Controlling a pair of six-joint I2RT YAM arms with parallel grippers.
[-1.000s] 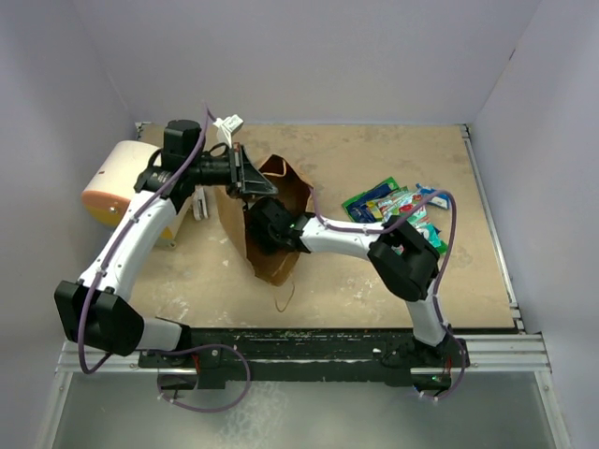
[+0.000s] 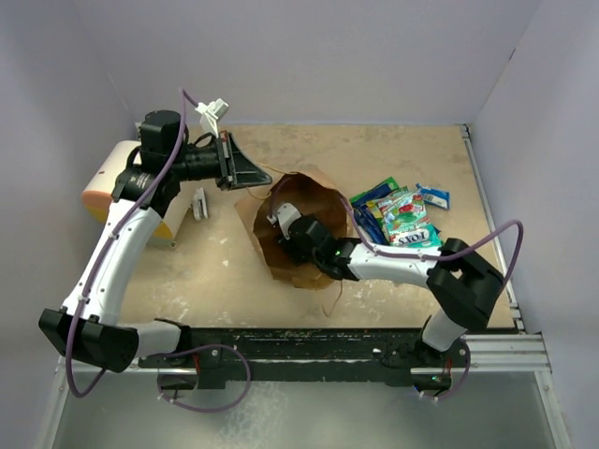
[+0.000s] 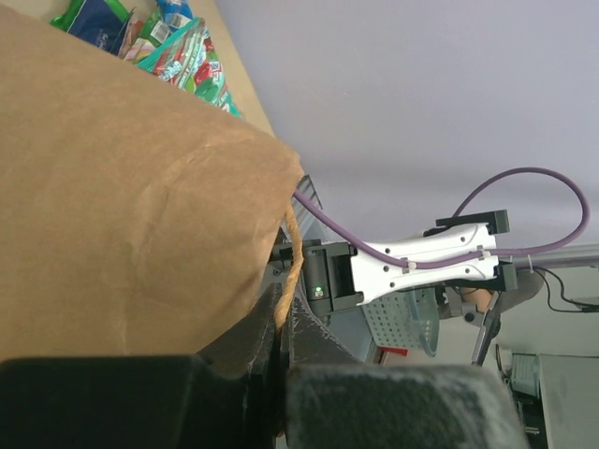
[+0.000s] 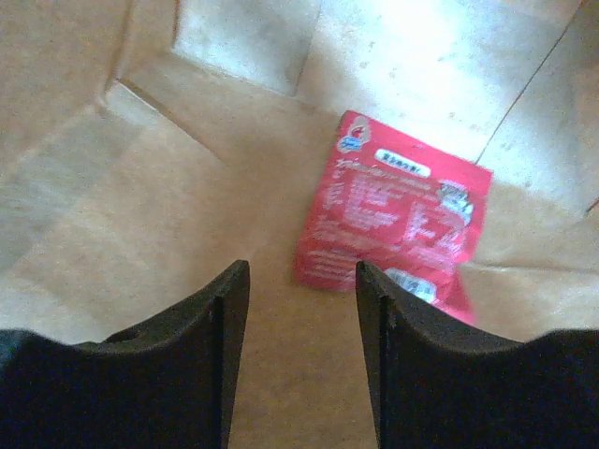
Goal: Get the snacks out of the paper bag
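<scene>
The brown paper bag (image 2: 328,201) lies open at the middle of the table, its rim beside my left gripper (image 2: 245,176), which is shut on a twisted paper handle (image 3: 290,243). My right gripper (image 2: 285,243) is inside the bag, fingers (image 4: 225,309) part open with nothing between them, over a red snack packet (image 4: 393,206) on the bag's floor. Several snack packets, green, blue and teal (image 2: 407,215), lie in a pile on the table right of the bag.
A cream rounded box (image 2: 112,187) and a small white object (image 2: 199,204) stand at the left. Grey walls (image 2: 533,168) surround the table (image 2: 374,150). Bare table shows behind and in front of the pile.
My left gripper has moved left and up, and the bag opening has widened. My right arm has shifted right and toward the front, its gripper still inside the bag.
</scene>
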